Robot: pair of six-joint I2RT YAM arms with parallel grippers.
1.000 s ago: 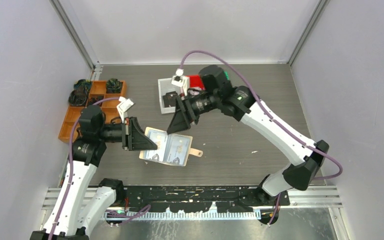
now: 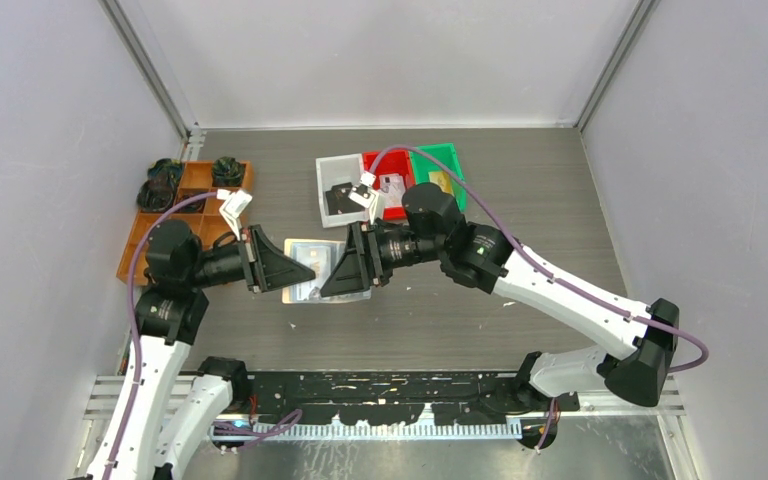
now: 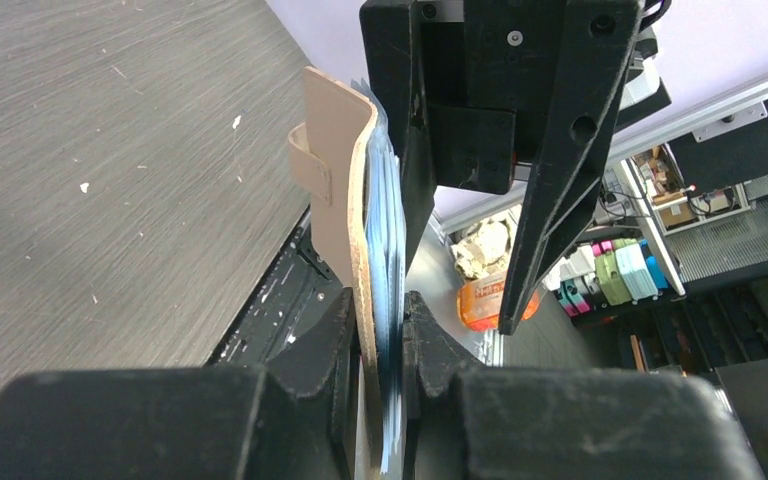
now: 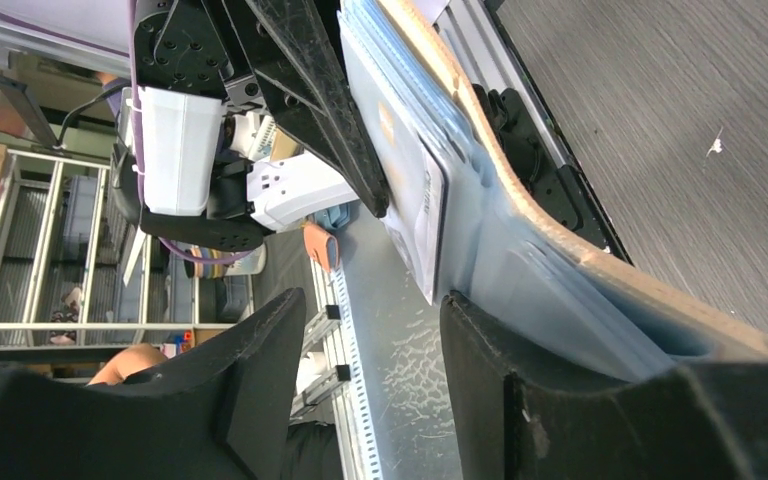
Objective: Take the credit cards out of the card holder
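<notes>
The open card holder (image 2: pixel 306 262), tan with clear blue sleeves holding cards, is held in the air between the grippers. My left gripper is shut on its edge; the left wrist view shows the sleeves edge-on between the fingers. My right gripper is open, its fingertips close to a sleeve with a card (image 4: pixel 405 190) along the holder's inner side. From above, the right gripper covers the holder's right half.
White (image 2: pixel 323 170), red (image 2: pixel 385 157) and green (image 2: pixel 442 150) bins stand at the back; an orange organiser (image 2: pixel 138 240) is at the left. The floor of the workspace (image 2: pixel 410 330) in front is clear.
My right gripper has moved down and left over the holder. The holder has turned level from its earlier tilt, with the left gripper still on it.
</notes>
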